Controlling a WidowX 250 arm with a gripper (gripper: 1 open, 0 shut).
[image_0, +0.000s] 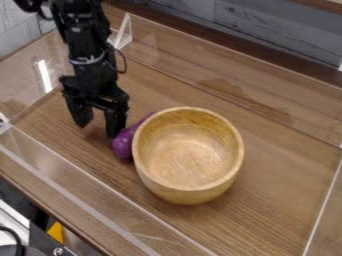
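Note:
My black gripper (96, 108) hangs low over the wooden table at the left of the camera view, its two fingers partly open. To its right a purple object (124, 145), partly hidden, lies against the left side of a large tan bowl (189, 153).
The wooden table (267, 210) is clear to the right and behind the bowl. A pale wall edge runs along the upper left, and a dark cable shows at the bottom left corner.

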